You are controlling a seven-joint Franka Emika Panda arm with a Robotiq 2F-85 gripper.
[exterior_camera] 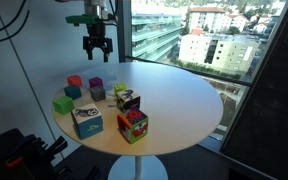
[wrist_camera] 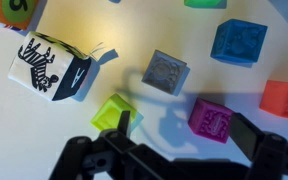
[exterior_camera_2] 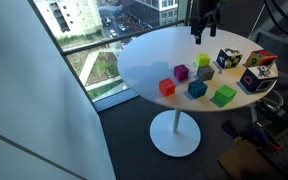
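Note:
High above the round white table, my gripper (exterior_camera: 98, 50) points downward, open, with nothing between its fingers. In the wrist view its two dark fingers stand wide apart at the bottom edge. A yellow-green cube (wrist_camera: 114, 114) appears near the left finger and a purple cube (wrist_camera: 210, 119) near the right one. Farther up lies a grey cube (wrist_camera: 165, 72), with a blue cube (wrist_camera: 238, 42) to its right. The red cube (wrist_camera: 284, 99) sits at the right edge. A bright green cube (exterior_camera_2: 223, 95) stands at the table's rim.
Larger picture boxes stand beside the cubes: a zebra box (wrist_camera: 49, 65), a blue-sided box (exterior_camera: 87, 121) and a red-patterned box (exterior_camera: 133, 125). Much of the table (exterior_camera: 184, 95) is bare toward the window. A dark object (exterior_camera: 42, 150) lies below the table's left side.

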